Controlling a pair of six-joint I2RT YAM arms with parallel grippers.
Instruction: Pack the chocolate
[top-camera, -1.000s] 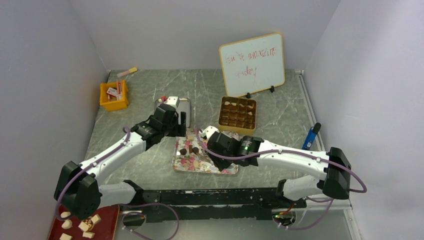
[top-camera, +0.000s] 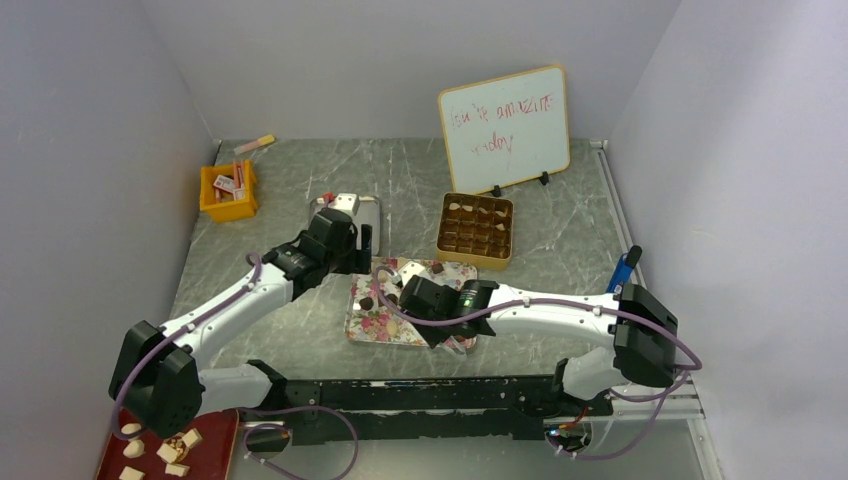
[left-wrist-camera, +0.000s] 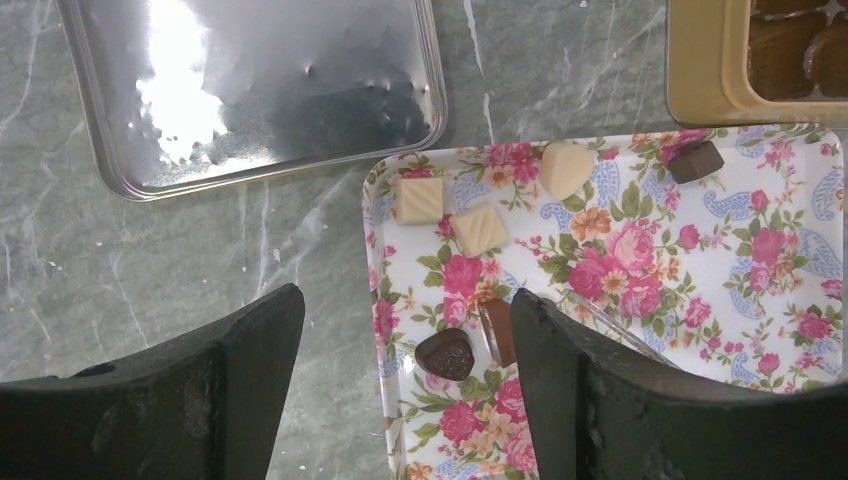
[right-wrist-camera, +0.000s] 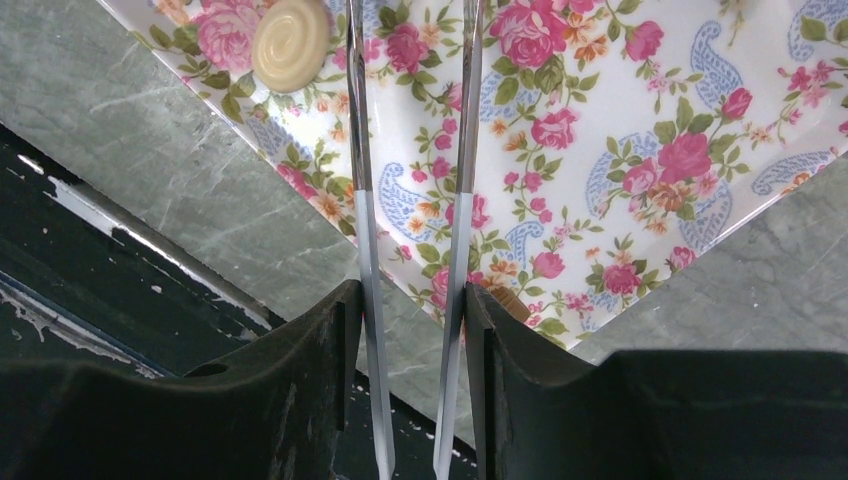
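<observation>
Chocolates lie on the floral tray (left-wrist-camera: 750, 250): white squares (left-wrist-camera: 419, 200), a pale heart (left-wrist-camera: 566, 170), dark pieces (left-wrist-camera: 445, 354) and a round pale piece (right-wrist-camera: 289, 44). The gold box (top-camera: 475, 228) with a compartment insert stands behind. My left gripper is open above the tray's left side, nothing between its fingers. My right gripper is shut on metal tongs (right-wrist-camera: 366, 240), whose two arms stand apart over the tray; their tips are out of the right wrist view.
A steel tray (left-wrist-camera: 260, 80) lies behind the left side; an orange bin (top-camera: 228, 205) is at back left. A whiteboard (top-camera: 504, 128) stands at the back. A blue object (top-camera: 622, 268) is at the right wall. Table left of the floral tray is clear.
The right arm with its gripper has moved left across the floral tray. The left arm has not moved.
</observation>
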